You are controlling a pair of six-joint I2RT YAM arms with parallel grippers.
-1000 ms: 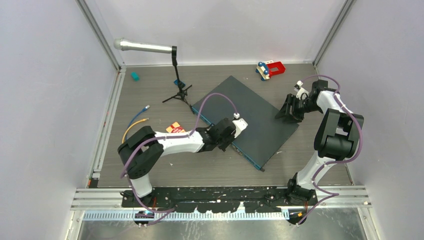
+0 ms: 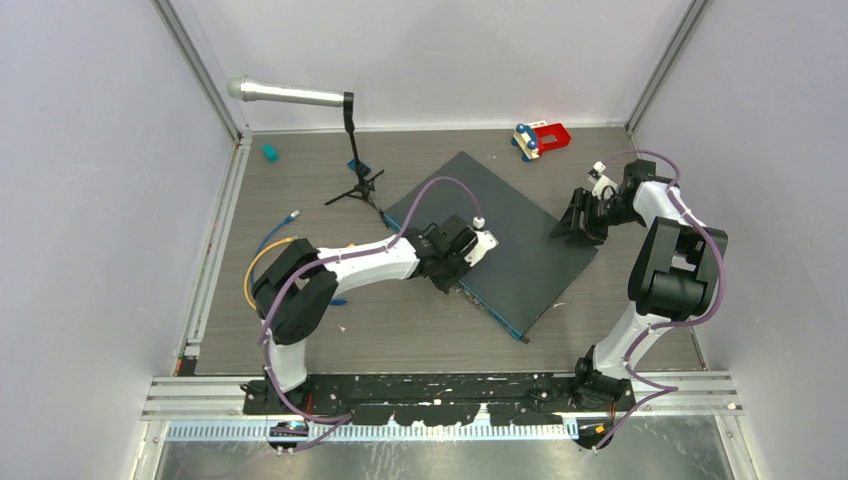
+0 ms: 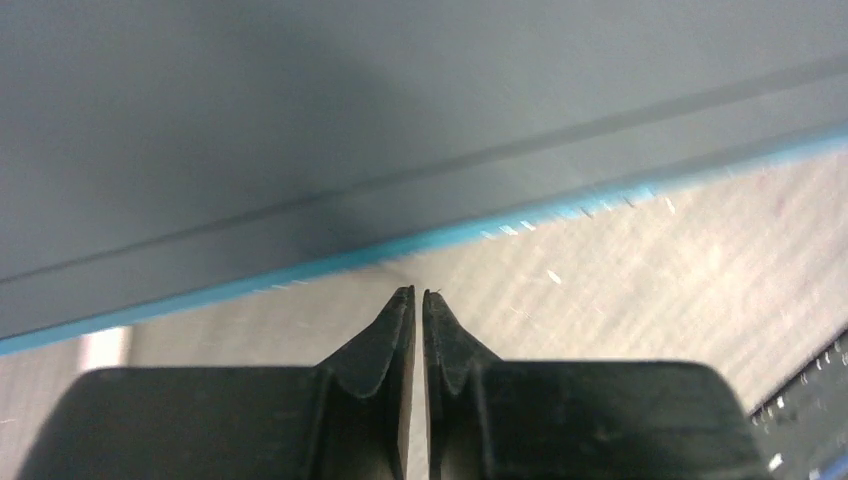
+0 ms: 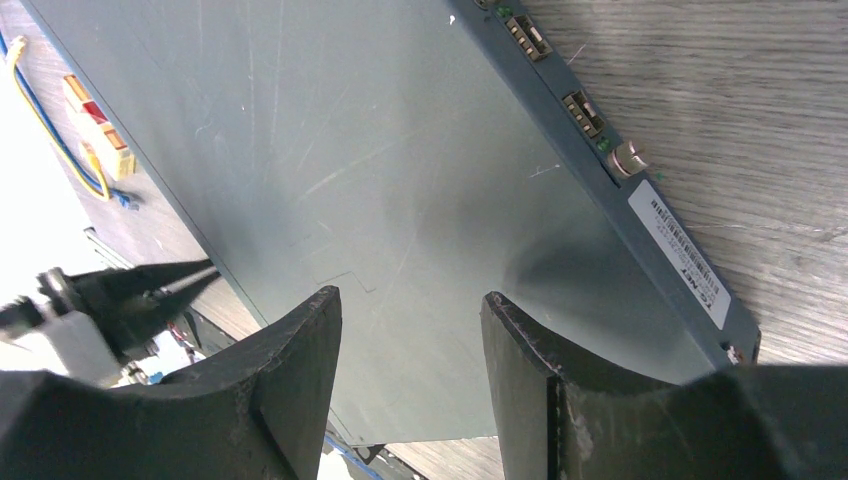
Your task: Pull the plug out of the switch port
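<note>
A flat dark switch (image 2: pixel 500 240) lies diagonally on the wooden floor, with small ports (image 4: pixel 582 113) along one edge in the right wrist view. My left gripper (image 2: pixel 455 280) is at its lower-left edge; in the left wrist view its fingertips (image 3: pixel 395 325) are nearly together over the floor beside the blue edge, and no plug shows between them. My right gripper (image 2: pixel 570 225) stands part open over the right corner of the switch, nothing between its fingers. A blue cable (image 2: pixel 285 222) and a yellow cable (image 2: pixel 255 262) lie to the left.
A microphone (image 2: pixel 290 93) on a tripod stands at the back left, a red toy (image 2: pixel 550 137) at the back right. An orange-and-red block (image 4: pixel 100 130) lies by the cables. Walls bound the floor.
My left arm has moved toward the back and slightly right along the switch edge, now covering the orange block in the top view. The right arm has not moved.
</note>
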